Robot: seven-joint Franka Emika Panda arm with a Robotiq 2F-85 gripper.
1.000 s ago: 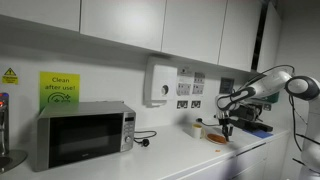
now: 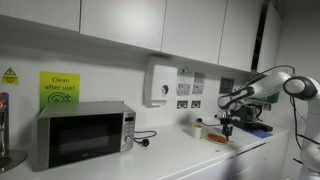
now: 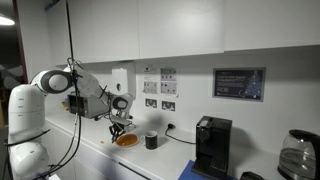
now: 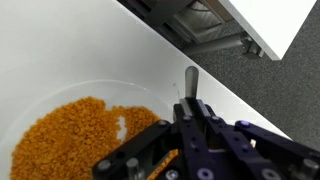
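A clear, round dish (image 4: 40,98) holding orange grains (image 4: 70,135) fills the lower left of the wrist view. It shows as an orange-brown disc (image 2: 217,138) on the counter in exterior view 1, and again as the dish (image 3: 128,141) in exterior view 2. My gripper is shut on a narrow grey metal utensil (image 4: 191,80), whose rounded end sticks out past the fingertips beside the dish's rim. Its other end is hidden, so I cannot tell its full shape. Both exterior views place the gripper low, right by the dish.
A mug (image 3: 151,140) stands close to the dish. Past it are a black coffee machine (image 3: 212,145) and a kettle (image 3: 298,153). The microwave (image 2: 86,134) is far along the counter, with bare counter (image 2: 165,155) between. The counter's front edge runs close to the dish.
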